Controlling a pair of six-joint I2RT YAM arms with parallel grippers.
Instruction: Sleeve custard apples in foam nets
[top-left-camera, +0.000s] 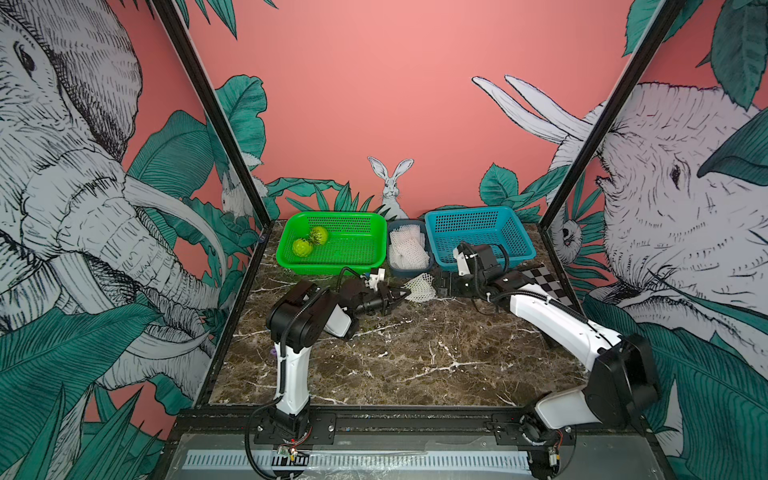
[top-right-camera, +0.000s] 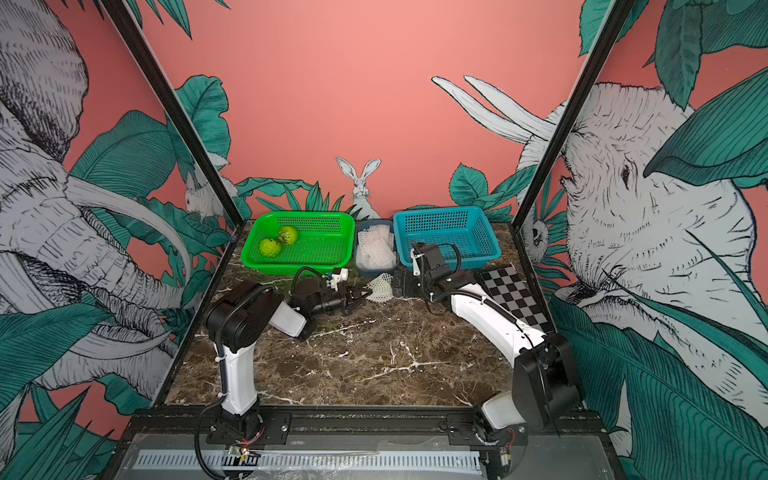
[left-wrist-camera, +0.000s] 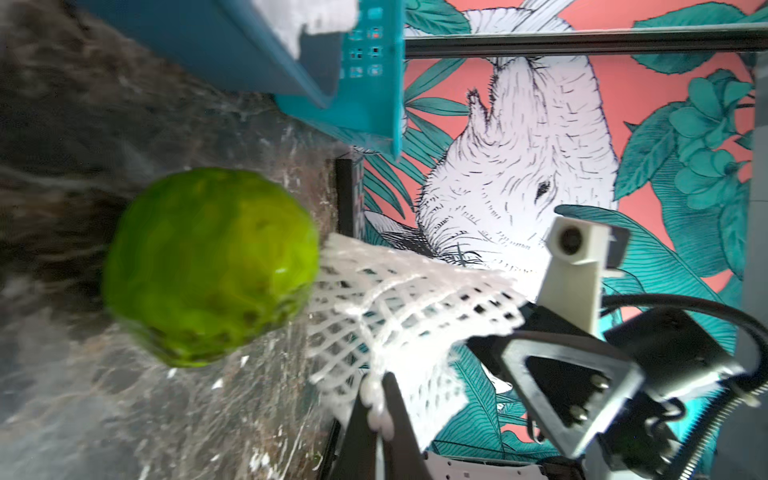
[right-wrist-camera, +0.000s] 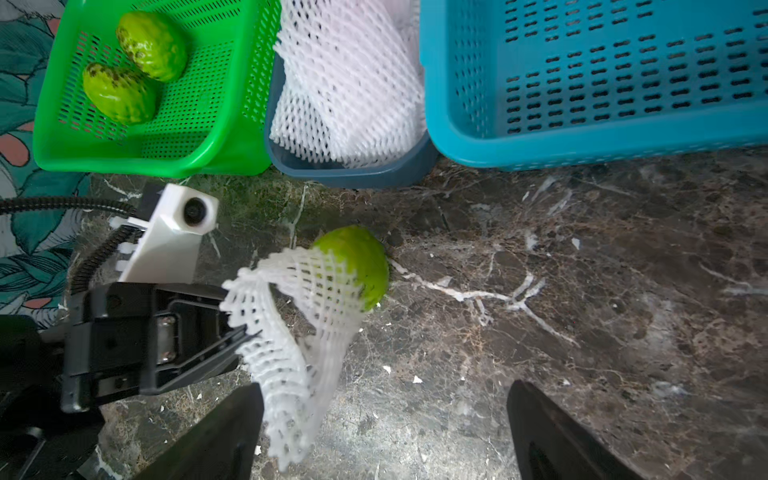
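Observation:
A green custard apple rests on the marble table in front of the small net bin. My left gripper is shut on a white foam net, which hangs open beside the fruit and partly over it in the right wrist view. My right gripper is above them, fingers spread apart, nothing clearly held. Two more custard apples lie in the green basket.
A dark blue bin of spare nets stands between the green basket and the blue basket. A checkered board lies at right. The front of the table is clear.

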